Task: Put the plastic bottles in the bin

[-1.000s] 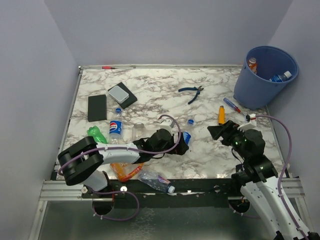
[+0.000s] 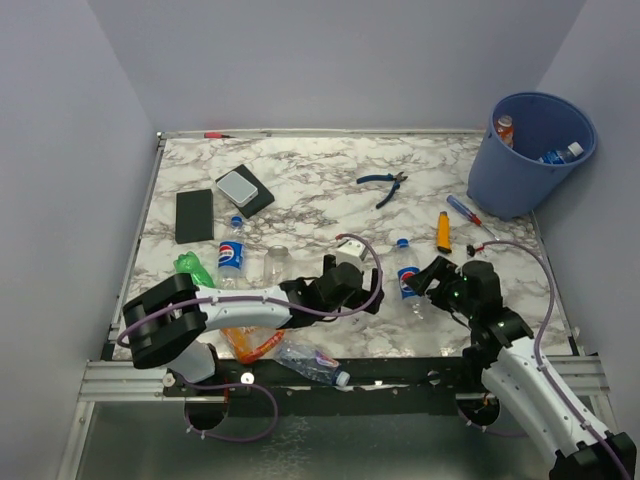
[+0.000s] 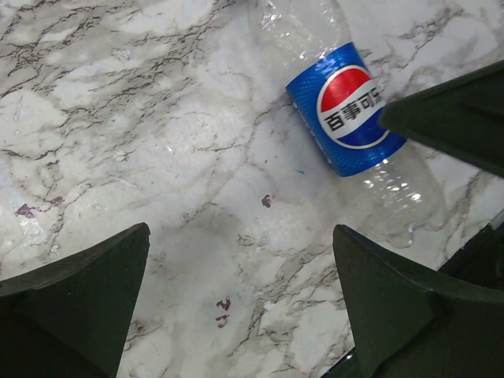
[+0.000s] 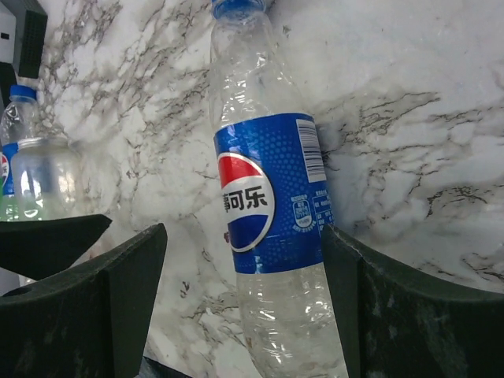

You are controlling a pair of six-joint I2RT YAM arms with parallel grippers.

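Note:
A Pepsi bottle (image 2: 410, 280) lies at centre right; my right gripper (image 2: 438, 275) hangs over it, open, with the bottle (image 4: 269, 193) between and below its fingers in the right wrist view. My left gripper (image 2: 350, 285) is open just left of that bottle, which shows at the upper right of the left wrist view (image 3: 346, 110). More bottles lie on the left: a Pepsi bottle (image 2: 230, 255), a clear one (image 2: 277, 264), and one at the front edge (image 2: 310, 365). The blue bin (image 2: 515, 180) at back right holds bottles.
Pliers (image 2: 385, 185), a yellow tool (image 2: 443, 232), a screwdriver (image 2: 465, 212), dark pads (image 2: 194, 216), a green bag (image 2: 190, 268) and an orange item (image 2: 250, 345) lie around. The back middle of the table (image 2: 310, 160) is mostly clear.
The right gripper has moved down and left onto the middle bottle. The left gripper went right, and that bottle has shifted right.

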